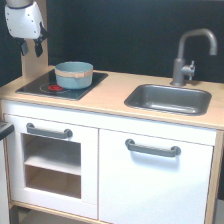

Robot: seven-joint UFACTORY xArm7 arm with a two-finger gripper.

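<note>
My gripper (31, 47) hangs at the upper left, well above the counter and left of the pot. Its two dark fingers appear apart, with nothing visible between them. A blue-green pot (73, 79) with a tan handle on its near side stands upright on the black stovetop (38, 86). The pot is apart from the gripper, and its inside is hard to make out. A reddish burner ring shows just left of it.
On the right, a metal sink (170, 99) lies below a curved grey faucet (185, 62). Bare wooden counter (116, 88) separates stove and sink. Below are a white front with a window onto a shelf (53, 160) and a white cabinet door (150, 185), both with grey handles.
</note>
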